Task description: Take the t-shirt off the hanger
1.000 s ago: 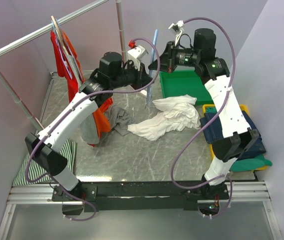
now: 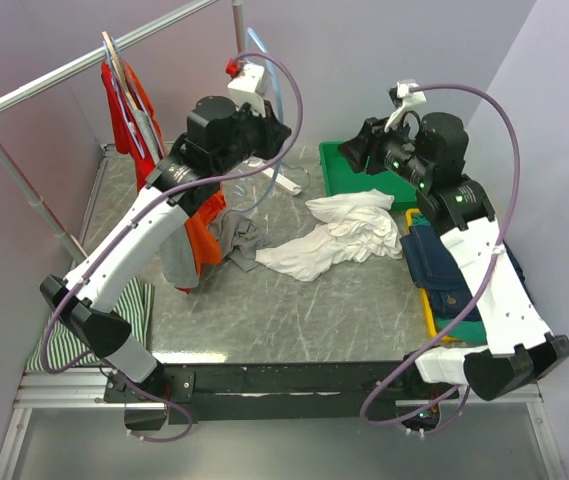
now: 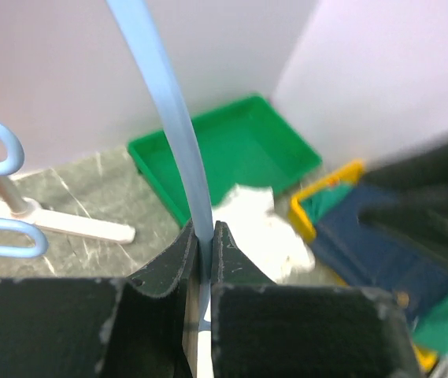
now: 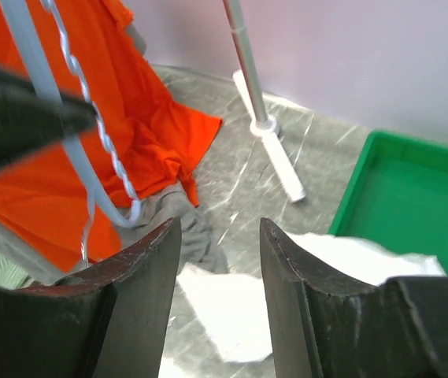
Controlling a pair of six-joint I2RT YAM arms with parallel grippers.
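Observation:
My left gripper (image 2: 269,135) is shut on a pale blue plastic hanger (image 3: 178,134), held upright with no shirt visible on it. My right gripper (image 2: 354,150) stands open to the right of it, apart from the hanger, with nothing between its fingers. A white garment (image 2: 334,240) lies crumpled on the grey floor of the workspace between the arms. An orange garment (image 2: 204,240) and grey ones hang on hangers from the rail (image 2: 84,60) at the left; the orange reaches low, near a grey cloth (image 2: 234,240).
A green bin (image 2: 344,170) is at the back right. A yellow-rimmed bin (image 2: 424,310) with dark blue clothes is at the right. Striped green cloth (image 2: 64,340) lies front left. The front middle of the surface (image 2: 294,320) is clear.
My right gripper has let go of the hanger and moved right and toward the front. My left gripper has moved left and up with the hanger, which now swings angled.

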